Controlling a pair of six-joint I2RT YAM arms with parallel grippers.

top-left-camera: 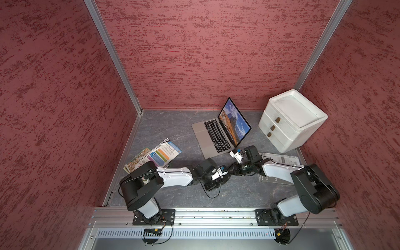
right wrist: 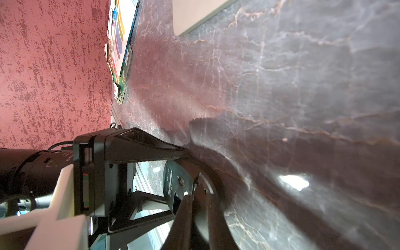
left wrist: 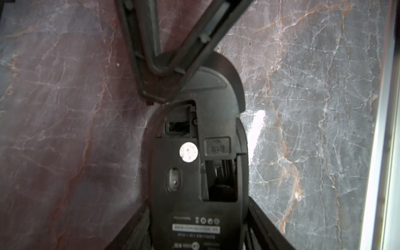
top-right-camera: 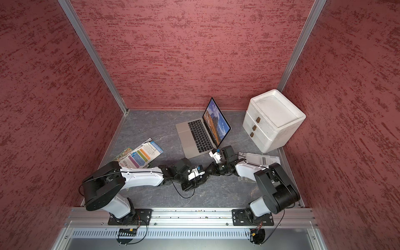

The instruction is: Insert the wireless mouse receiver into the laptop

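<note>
A black mouse (left wrist: 220, 104) is held upside down by my left gripper (top-left-camera: 223, 177), which is shut on it. Its underside shows a compartment with the cover off, a label and a slot; whether the small receiver is inside is unclear. My right gripper's fingertips (left wrist: 158, 98) press close at the mouse's far end, over the small slot; their gap is narrow, and nothing clearly shows between them. The open laptop (top-left-camera: 210, 137) stands on the table behind both grippers, its screen lit.
Booklets (top-left-camera: 160, 154) lie at the left, a white drawer unit (top-left-camera: 291, 120) stands at the back right, and a printed manual (top-left-camera: 283, 160) lies beneath the right arm. Bare table lies left of the laptop.
</note>
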